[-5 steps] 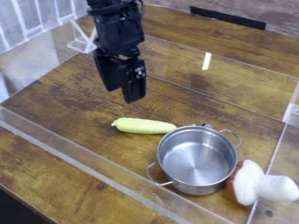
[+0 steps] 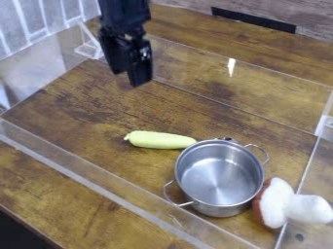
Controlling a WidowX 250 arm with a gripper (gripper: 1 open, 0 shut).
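Observation:
My black gripper (image 2: pixel 135 74) hangs high at the upper middle-left of the camera view, above the wooden surface and behind the other objects, open as far as its dark, blurred fingers show, with nothing visible between them. A pale yellow-green elongated object (image 2: pixel 159 140), like a corn cob, lies below it. To its right stands a steel pot (image 2: pixel 217 180) with two handles, empty inside. A white and reddish object (image 2: pixel 291 208), possibly a toy mushroom, lies at the right of the pot.
Low clear walls (image 2: pixel 92 180) border the wooden work surface (image 2: pixel 78 112). The left and back-right parts of the surface are bare. A white railing-like structure stands at the top left.
My gripper has moved up and back, away from the yellow-green object, slightly leftward. The pot and other objects have not moved.

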